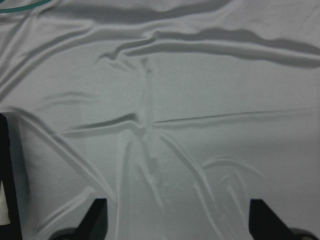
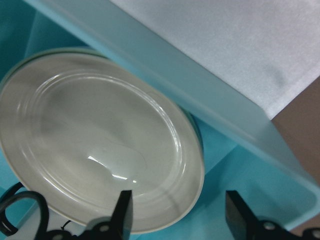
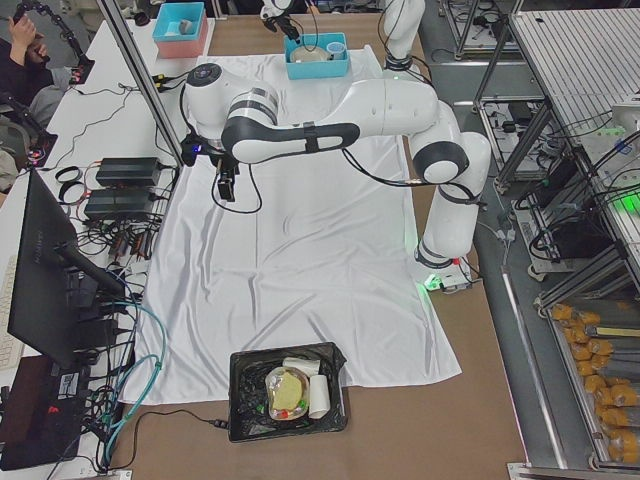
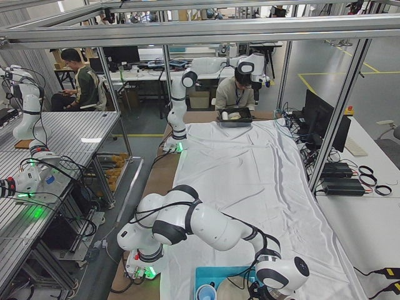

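My left gripper [image 3: 227, 190] hangs open and empty above the white cloth [image 3: 290, 250]. In the right wrist view my right gripper stands open over a blue bin [image 2: 272, 180] [image 3: 315, 68], with a stack of cream oval plates [image 2: 105, 140] beneath its fingers. The bin also holds a light blue cup [image 4: 206, 294]. A black tray [image 3: 245, 420] at the opposite end holds a lidded food container [image 3: 288, 390] and white rolls [image 3: 319, 395].
A monitor [image 3: 45, 280], cables and black boxes line the side table beside the cloth. A metal post stands along that edge. The middle of the cloth is clear. A seated person [image 4: 234, 94] is behind the black tray.
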